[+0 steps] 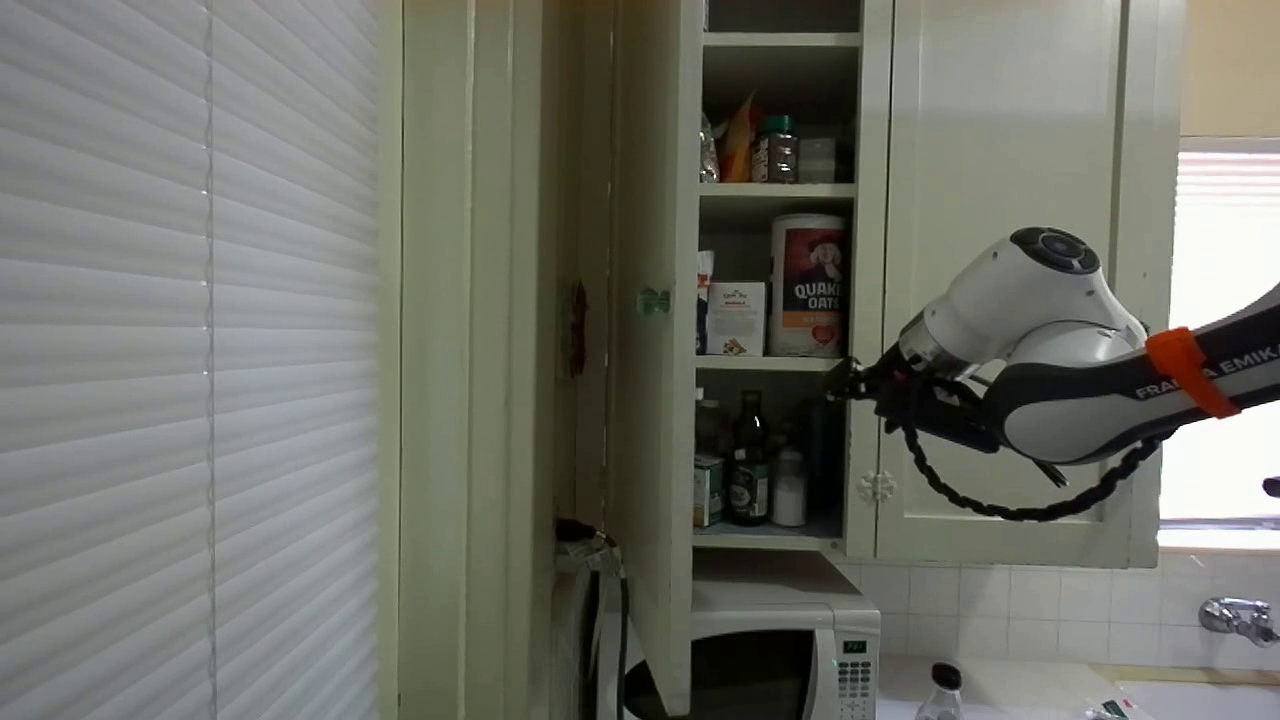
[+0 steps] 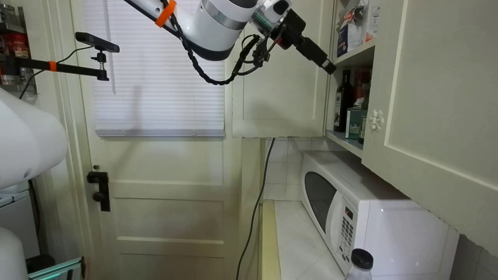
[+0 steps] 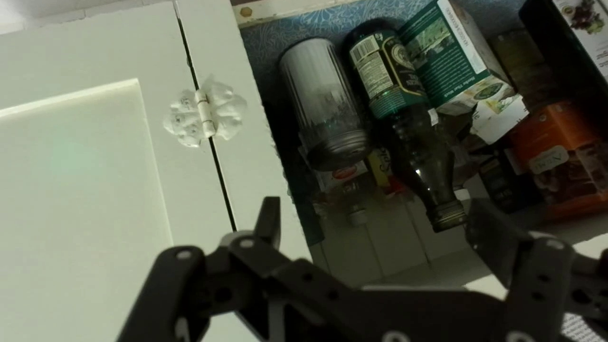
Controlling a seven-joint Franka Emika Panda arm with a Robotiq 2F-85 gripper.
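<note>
My gripper is open, its two dark fingers wide apart with nothing held between them. In the first exterior view the gripper is at the right edge of the open cupboard, level with the top of the lowest shelf space. A dark green bottle stands on that shelf; in the wrist view its neck points toward the right finger. Beside it are a clear shaker jar with a grey lid and a green box. The second exterior view shows the gripper near the cupboard opening.
Above are a Quaker Oats canister and a white box. The open cupboard door bounds the left; a closed door lies right. Below stand a microwave and a black-capped bottle on the counter.
</note>
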